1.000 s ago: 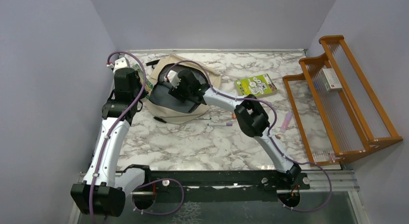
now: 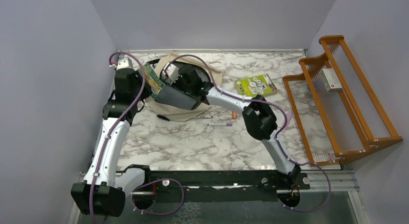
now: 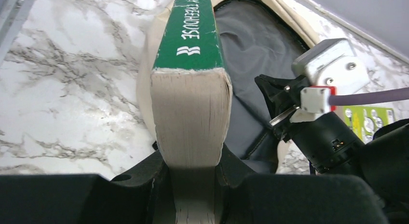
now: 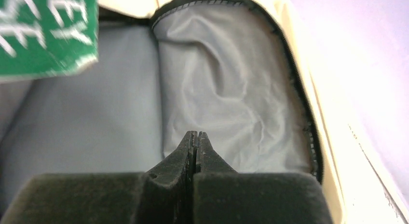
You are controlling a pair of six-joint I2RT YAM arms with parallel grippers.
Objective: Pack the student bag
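A thick book with a green spine (image 3: 192,31) is held by my left gripper, whose fingers are shut on its end. In the top view the book (image 2: 153,80) sticks out from the left gripper over the left side of the bag. The beige bag (image 2: 174,113) with a dark grey inside (image 4: 231,79) lies unzipped on the table. My right gripper is shut, with nothing visible between its fingertips, and hangs over the bag opening. In the right wrist view the book's green corner (image 4: 48,35) shows at upper left.
A yellow-green book (image 2: 256,85) lies right of the bag. In front are a purple-capped marker (image 2: 220,124), a pen (image 2: 203,117) and a small orange item (image 2: 234,115). A wooden rack (image 2: 337,103) holding a white box (image 2: 331,79) stands at the right. The front table is mostly clear.
The left gripper has turned slightly and the book now reaches further right over the bag. My right gripper closed at the bag's dark grey inside but caught none of the fabric. The right arm has shifted right and towards the back, still over the bag.
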